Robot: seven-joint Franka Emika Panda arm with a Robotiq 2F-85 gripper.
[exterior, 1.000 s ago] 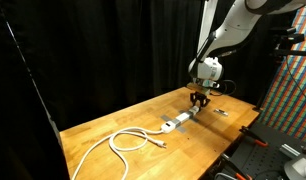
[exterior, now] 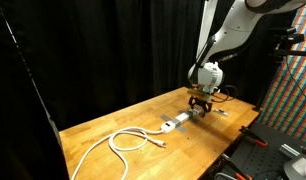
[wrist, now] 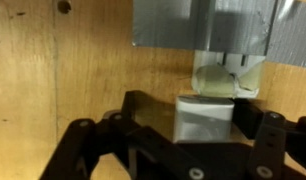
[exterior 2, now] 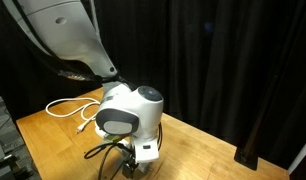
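A white power strip (exterior: 175, 125) lies on the wooden table, crossed by strips of grey tape (wrist: 183, 25). Its near end (wrist: 215, 80) shows in the wrist view. Just below that end, a small pale block (wrist: 203, 121), perhaps a plug or adapter, sits between the fingers of my gripper. A gap separates the left finger from this block, while the right finger is close to it; contact there is unclear. From outside, the gripper (exterior: 200, 103) is low over the strip's right end. In exterior view 2 the arm hides most of the strip.
A white cable (exterior: 115, 145) loops over the table's left part, with its plug (exterior: 160, 143) near the strip. Small items (exterior: 221, 113) lie right of the gripper. Black curtains (exterior: 123, 55) hang behind; the table's middle front is clear.
My gripper has come down slightly at the right end of the power strip. The strip and its cable have not visibly moved.
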